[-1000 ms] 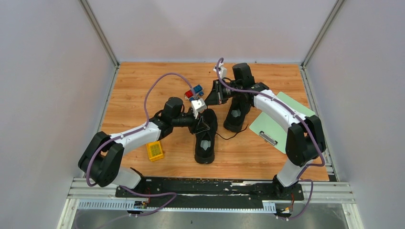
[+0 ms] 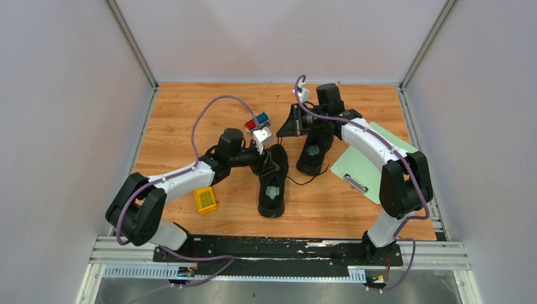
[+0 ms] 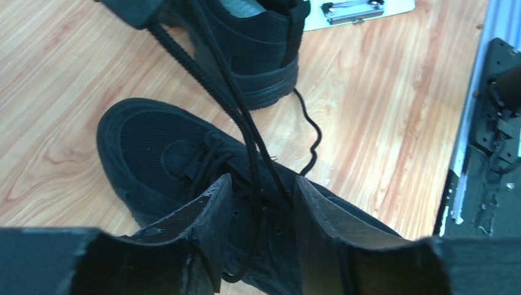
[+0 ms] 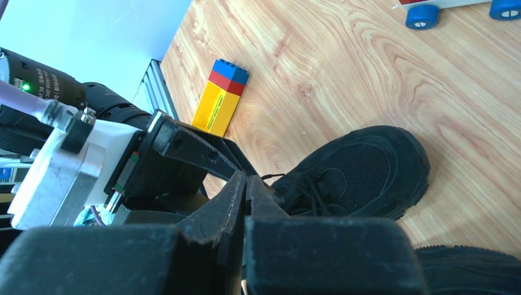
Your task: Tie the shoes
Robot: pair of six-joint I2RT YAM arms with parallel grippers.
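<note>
A black shoe [image 2: 272,196] lies front centre; a second [image 2: 310,158] stands behind it to the right. My left gripper is part open low over the front shoe [image 3: 147,147], black lace strands [image 3: 252,153] passing between its fingers. These strands rise to my right gripper [image 2: 278,134], which is shut on them, high above the shoe's toe. In the right wrist view its fingertips [image 4: 236,181] are closed together; the lace at them is mostly hidden. Another lace [image 3: 310,123] lies loose on the wood between the shoes.
A green clipboard [image 2: 354,161] lies at the right, a yellow block piece [image 2: 206,200] front left, and a red-blue toy [image 2: 256,123] at the back. The back-left tabletop is clear.
My right gripper has moved slightly right, with strands now visible hanging below it in the top view. The left arm and both shoes look nearly unchanged.
</note>
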